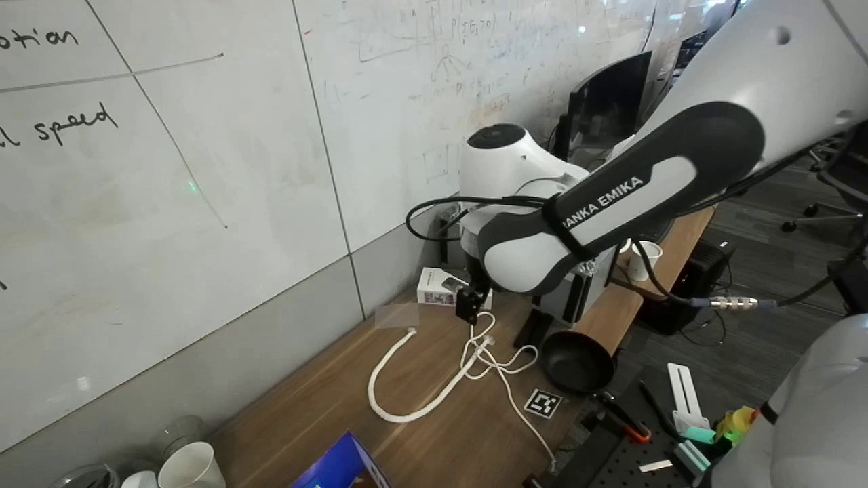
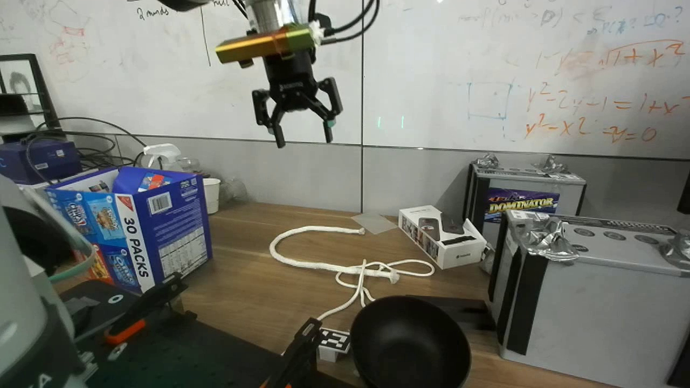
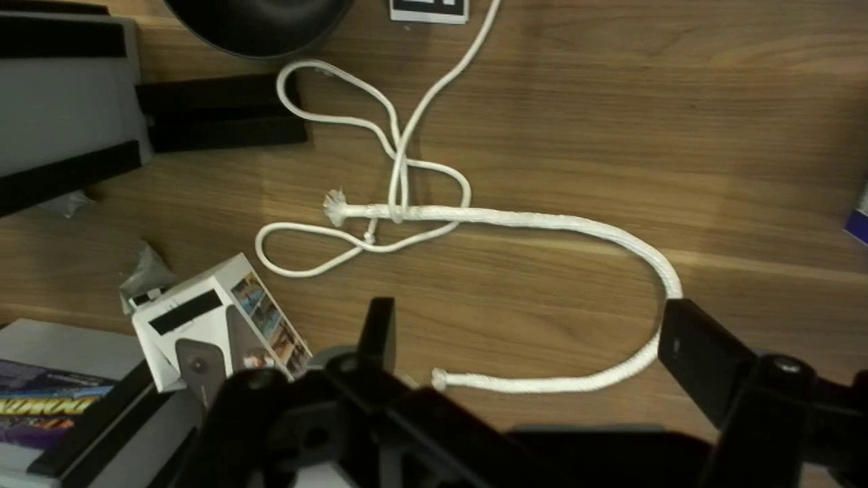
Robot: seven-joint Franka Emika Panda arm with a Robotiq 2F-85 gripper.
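Note:
A thick white rope (image 2: pixel 304 263) lies in a U-shaped curve on the wooden table. At its frayed end, a thinner white cord (image 3: pixel 431 93) crosses it in loose loops and trails off toward a black-and-white marker. My gripper (image 2: pixel 304 139) hangs well above the tabletop, its fingers spread and nothing between them. Seen from the wrist, the gripper is open over the thick rope (image 3: pixel 537 219), with one finger (image 3: pixel 692 350) covering part of the rope's bend from this angle. The clean-cut rope end (image 3: pixel 440 379) shows in the gap between the fingers.
A black pan (image 2: pixel 411 343) and a marker block (image 2: pixel 334 341) sit near the front edge. The white box (image 2: pixel 441 236) and grey cases (image 2: pixel 595 297) stand right; a blue snack box (image 2: pixel 171 226) stands left. Bare table lies around the rope's curve.

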